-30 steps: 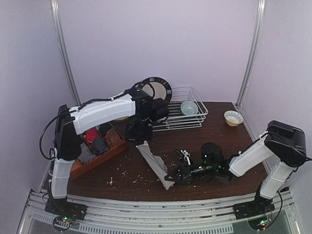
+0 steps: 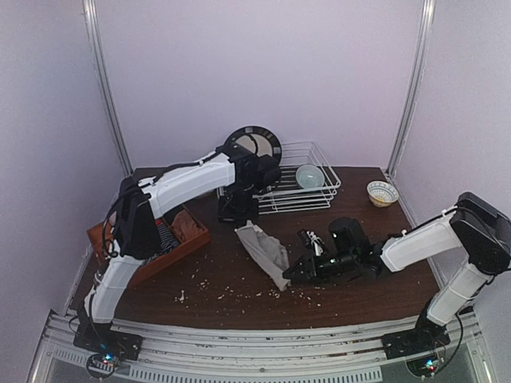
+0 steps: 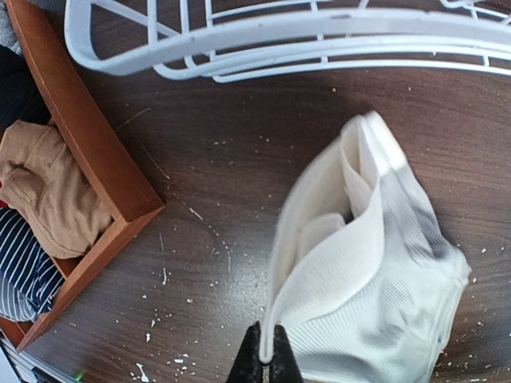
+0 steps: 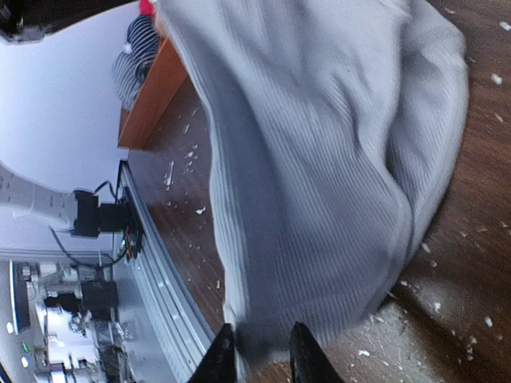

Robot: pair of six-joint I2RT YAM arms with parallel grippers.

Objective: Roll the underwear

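The underwear, a pale grey-white ribbed cloth [image 2: 265, 252], hangs folded between my two grippers in the top view. My left gripper [image 2: 242, 223] is shut on its far left end; in the left wrist view a thin fold of the cloth [image 3: 331, 275] runs down into the closed fingertips. At the cloth's near right end is my right gripper [image 2: 289, 276]. The right wrist view shows this gripper with its fingers apart and the lower hem of the cloth [image 4: 311, 215] in the gap, blurred; whether they touch it is unclear.
A brown box [image 2: 172, 254] of folded clothes stands on the left. Behind the cloth is a white wire rack [image 2: 295, 204] with a plate and a bowl. Another bowl [image 2: 382, 193] sits at the back right. Pale crumbs litter the front of the table.
Both grippers have shifted right and the right one slightly toward the back, the cloth moving with them. The right gripper's end of the cloth now looks wider.
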